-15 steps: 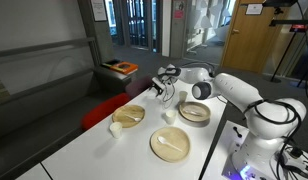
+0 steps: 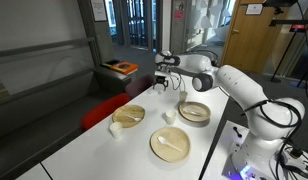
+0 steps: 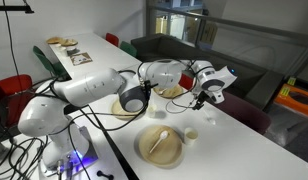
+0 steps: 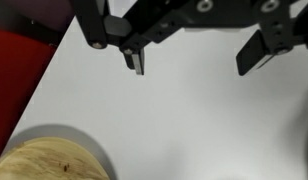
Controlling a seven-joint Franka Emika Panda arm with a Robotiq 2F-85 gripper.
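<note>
My gripper (image 2: 161,82) is open over the far part of the white table, its fingers spread wide with nothing between them. In the wrist view the black fingers (image 4: 138,62) stand above bare white tabletop, and a round wooden plate (image 4: 52,160) shows at the lower left. Exterior view 1 has a wooden plate (image 2: 128,109) left of the gripper, with something light-coloured on it. A nearer plate (image 2: 182,150) carries a white spoon (image 2: 169,142).
A white cup (image 2: 116,130) and another cup (image 2: 169,117) stand near the plates. To the right lies a further plate (image 2: 195,117), with a beige cup (image 2: 182,96) behind it. Dark red chairs (image 2: 98,114) line the table's far edge. The near-left tabletop is clear.
The arm has shifted in exterior view 1, with the gripper end rising slightly. It stays open. The plates and cups have not moved.
</note>
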